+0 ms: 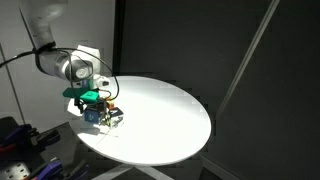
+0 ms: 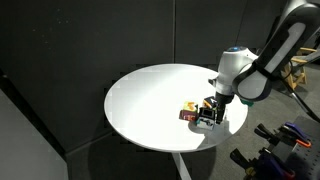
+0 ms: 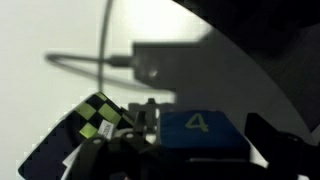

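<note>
My gripper points down over the near left part of the round white table [image 1: 165,120]. Its dark fingers are apart at the bottom of the wrist view. Between them shows a blue block [image 3: 202,130] bearing a pale "4"; its lower part is hidden, and I cannot tell whether the fingers touch it. In exterior view 1 the blue block [image 1: 92,116] is just under the arm's hand. Left of it in the wrist view lies a black box with a yellow-and-black checkered patch [image 3: 88,119].
An orange-red box [image 2: 188,107] stands close beside the gripper on the table, in exterior view 2. The rest of the white tabletop [image 2: 140,100] is bare. The table's edge [image 1: 90,147] runs near the arm.
</note>
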